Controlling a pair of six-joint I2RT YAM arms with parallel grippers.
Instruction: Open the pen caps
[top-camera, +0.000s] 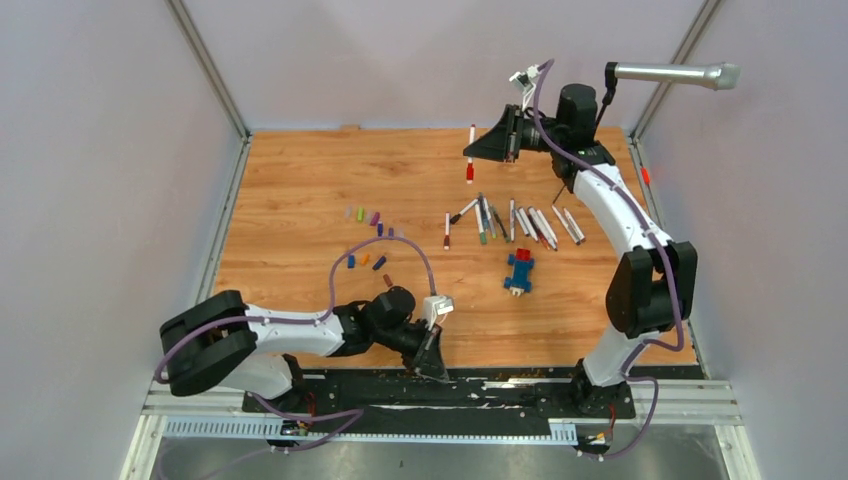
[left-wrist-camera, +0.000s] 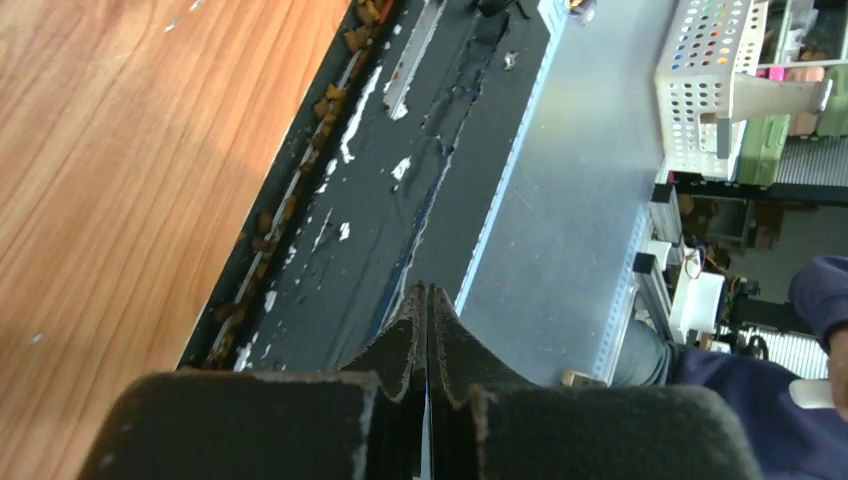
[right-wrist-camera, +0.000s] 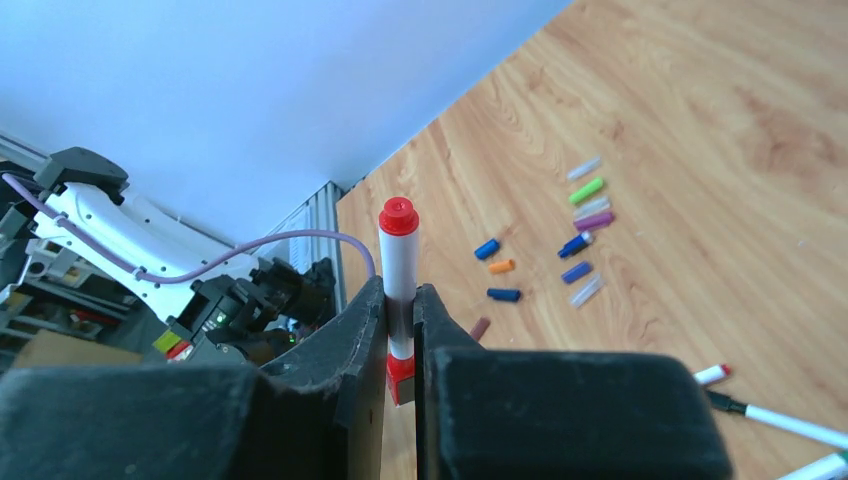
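Toward the back right, my right gripper (top-camera: 468, 153) is shut on a white pen (top-camera: 471, 135) with red ends. The right wrist view shows the pen (right-wrist-camera: 400, 262) standing lengthwise between the fingers, a small red plug on one end and a longer red cap (right-wrist-camera: 400, 372) on the other. My left gripper (top-camera: 445, 377) hangs over the table's front edge. Its fingertips meet in the left wrist view with nothing between them. Several pens (top-camera: 540, 228) lie right of centre on the table. Loose coloured caps (top-camera: 374, 218) are scattered left of centre.
A blue toy figure (top-camera: 520, 270) with a red top lies in front of the pens. A microphone (top-camera: 675, 75) on a stand reaches in at the back right. The table's left and back left are bare.
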